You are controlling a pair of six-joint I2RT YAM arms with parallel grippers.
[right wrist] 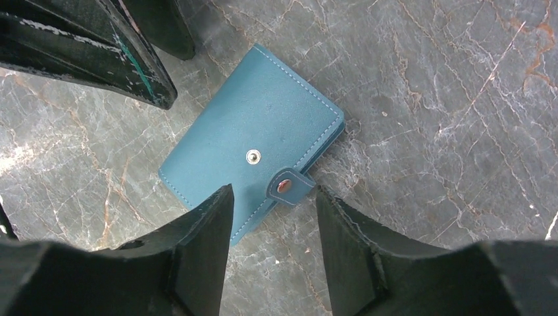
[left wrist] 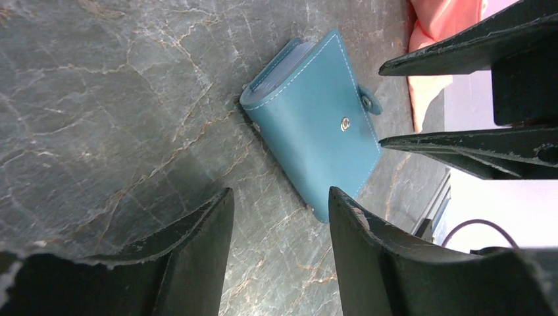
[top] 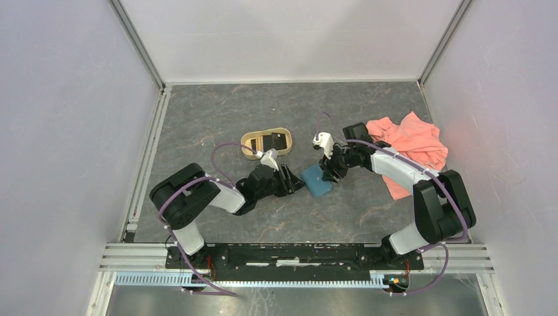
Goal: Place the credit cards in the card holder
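A blue leather card holder [top: 317,181] with white stitching, a snap and a small strap lies flat on the table between both grippers; its layered pocket edge shows in the left wrist view [left wrist: 316,118], and the snap side in the right wrist view [right wrist: 243,131]. My left gripper [top: 293,180] is part open just beside it, nothing between its fingers. My right gripper [top: 332,170] is part open low over the holder, its fingertips near the strap. In the top view, a tan tray [top: 284,133] behind holds dark and tan flat pieces, too small to identify surely.
A crumpled salmon cloth [top: 421,138] lies at the right behind the right arm. The table [top: 210,112] is otherwise clear at the back and front middle, bordered by white walls.
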